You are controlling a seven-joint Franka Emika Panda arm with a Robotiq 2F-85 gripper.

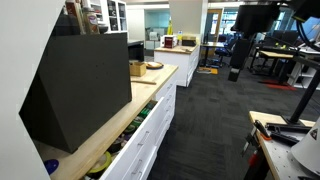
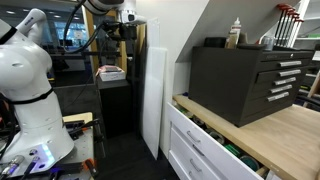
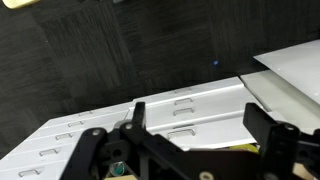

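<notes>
My gripper is open in the wrist view, its two dark fingers wide apart with nothing between them. Dark floor fills most of that view beyond the fingers, and white drawer fronts run along below. In the first exterior view the gripper hangs high at the right, well clear of the counter. A white drawer stands pulled out under the wooden counter, with several small items inside. The second exterior view shows the same drawer, with the arm raised at the upper left.
A dark cabinet with drawers stands on the wooden counter; bottles sit on top of it. Farther along the counter is a small wooden box. Carpeted floor lies open between the counter and the arm's base.
</notes>
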